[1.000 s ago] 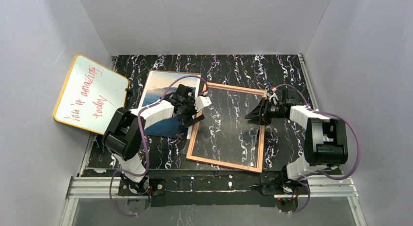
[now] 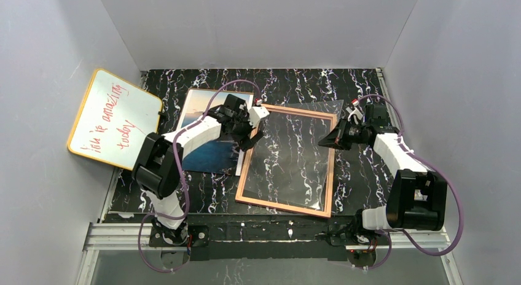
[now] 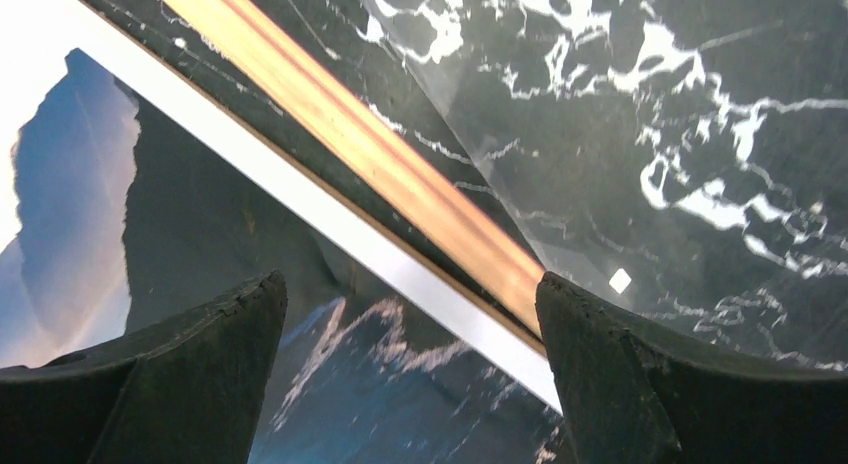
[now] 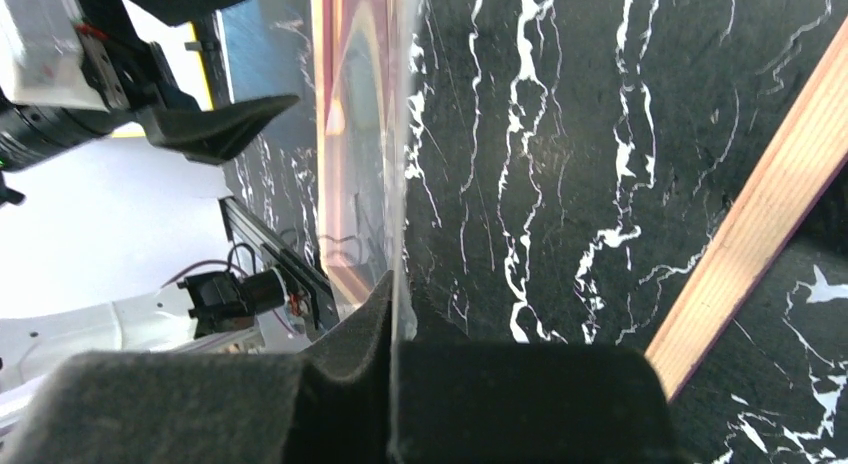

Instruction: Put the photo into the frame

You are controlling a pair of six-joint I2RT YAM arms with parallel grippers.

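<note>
The wooden frame (image 2: 332,187) (image 3: 390,179) (image 4: 745,234) lies flat at mid-table, dark marble showing inside it. Left of it, partly under my left arm, is the photo (image 2: 209,157) (image 3: 70,184), a sea-and-sky picture with a white border. My left gripper (image 2: 252,142) is open above the gap between photo and frame, nothing between its fingers. My right gripper (image 2: 324,142) is shut on a clear sheet (image 4: 372,154) by its edge. The sheet rises edge-on in the right wrist view and extends past the frame's far right corner.
A whiteboard (image 2: 117,120) with red writing stands at the left, close to my left arm. Grey walls (image 2: 258,27) bound the back and sides. Bare marble (image 2: 362,187) lies right of the frame.
My right gripper has moved slightly right, and the clear sheet has shifted with it, now showing beyond the frame's far right corner. The left gripper has moved slightly right and away from me.
</note>
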